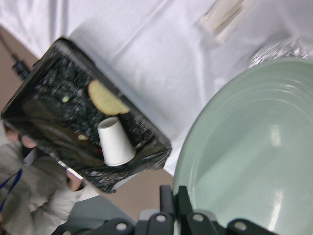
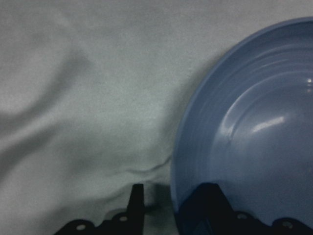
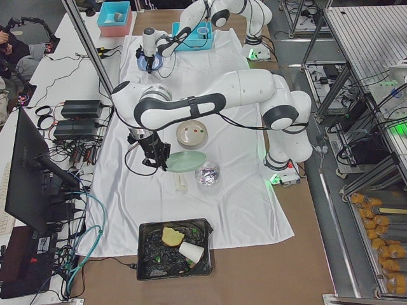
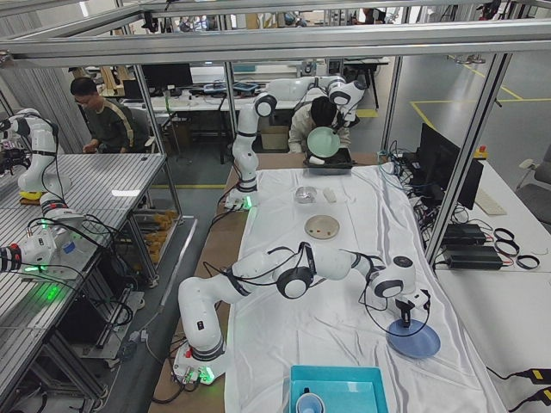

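My left gripper is shut on the rim of a pale green plate [image 3: 185, 161], holding it raised above the cloth. Below it in the left wrist view is a black-lined bin [image 1: 58, 88] with a yellow piece [image 1: 105, 98] and a white paper cup [image 1: 115, 142]. My right gripper stands open over the near rim of a blue plate [image 2: 259, 152] lying on the cloth, one finger inside the rim and one outside.
A beige plate [image 4: 322, 227], a crumpled foil item [image 3: 207, 173] and a pale packet [image 3: 180, 184] lie on the white cloth. A turquoise tub [image 4: 338, 383] with a cup stands beside the right arm.
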